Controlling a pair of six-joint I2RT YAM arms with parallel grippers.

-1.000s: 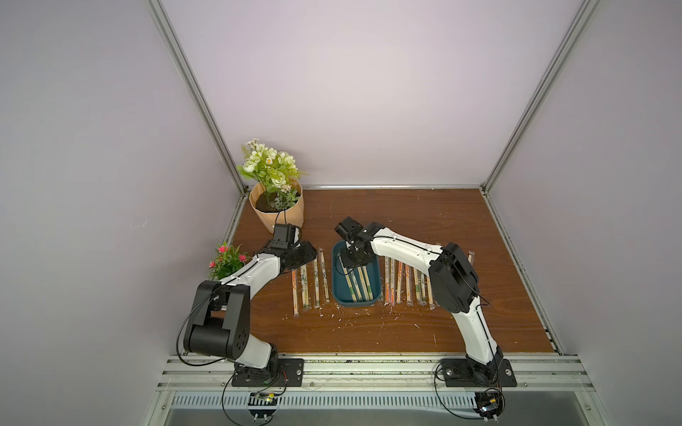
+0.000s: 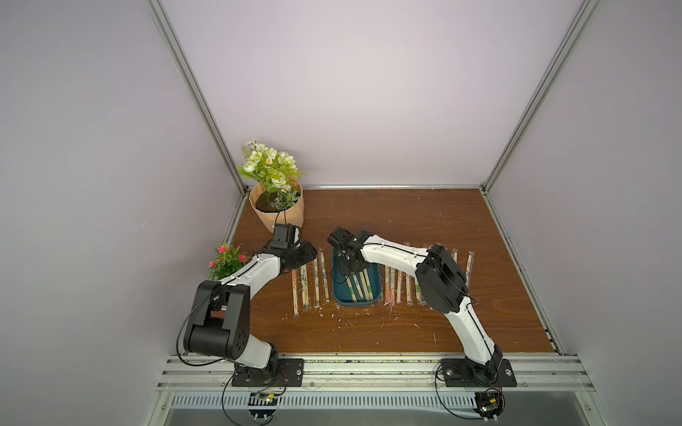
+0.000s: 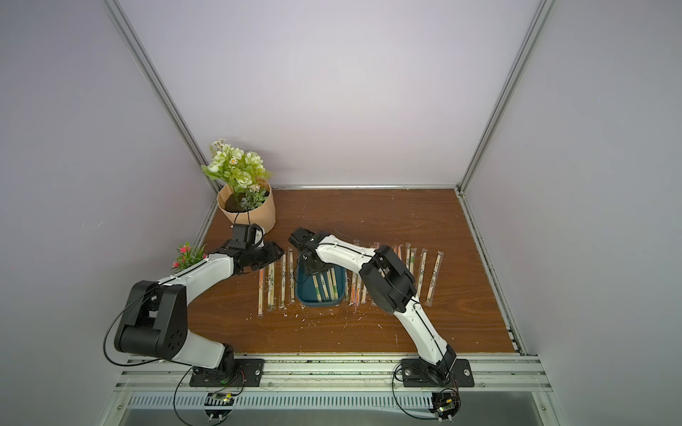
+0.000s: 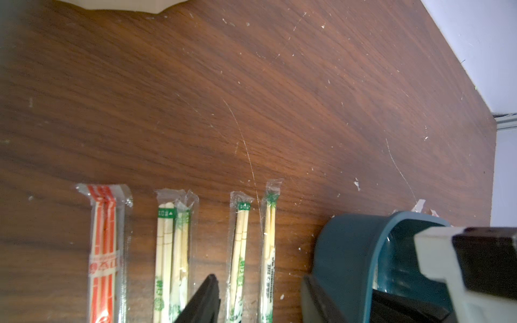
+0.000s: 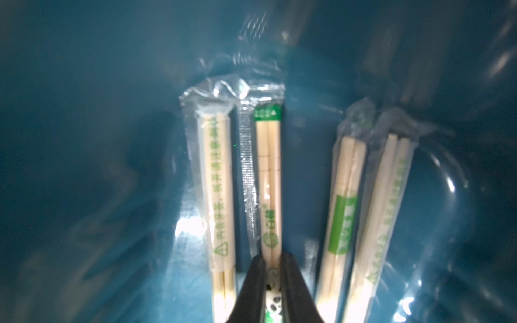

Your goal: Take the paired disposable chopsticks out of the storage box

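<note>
The blue storage box (image 2: 369, 294) holds several wrapped chopstick pairs. In the right wrist view my right gripper is down inside it, fingertips close around a green-banded pair (image 5: 269, 188); whether they grip it is unclear. Another pair (image 5: 215, 188) lies left of that one, two more (image 5: 344, 210) to the right. My left gripper is open over the table left of the box, above wrapped pairs lying in a row, including a red one (image 4: 102, 253).
More wrapped pairs (image 2: 469, 266) lie right of the box. A large flower pot (image 2: 284, 216) stands at back left, a small red-flowered plant (image 2: 223, 262) at left. The back-right table (image 2: 426, 213) is clear.
My right arm has shifted slightly leftward, its wrist moving left over the box. My left arm has stayed still.
</note>
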